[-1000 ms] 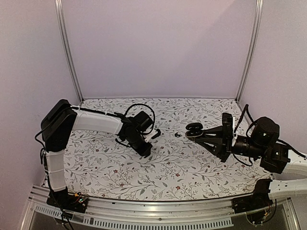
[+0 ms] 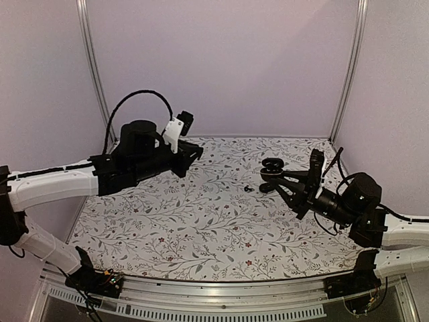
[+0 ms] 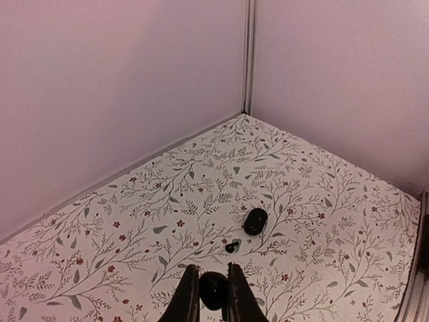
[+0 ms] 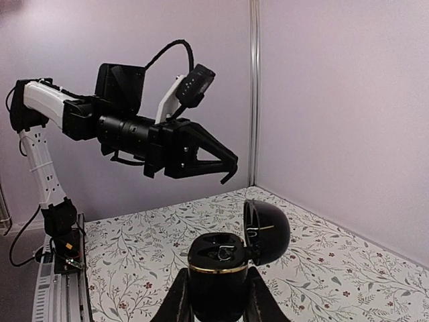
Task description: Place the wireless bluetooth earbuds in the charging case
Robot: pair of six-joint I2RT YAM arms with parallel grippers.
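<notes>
The black charging case [image 4: 218,282] stands upright with its lid [image 4: 271,231] swung open, and my right gripper is shut on its body. In the top view this case [image 2: 272,163] is held above the table. My left gripper [image 2: 199,153] is raised over the left half of the table, apart from the case. Its fingers close on a small, glossy black earbud [image 3: 213,290], seen in the left wrist view. A second tiny dark piece, likely an earbud [image 3: 232,247], lies on the table. The dark inside of the case is hard to read.
Another black rounded object [image 3: 255,221] lies on the flower-patterned table [image 3: 167,235], close to the tiny piece; from above this object [image 2: 267,188] shows just under the case. Plain walls surround the table. Its front and left areas are clear.
The left arm has lifted, and its gripper has moved up and slightly left, away from the table's middle. My right gripper, with the case, has shifted only slightly.
</notes>
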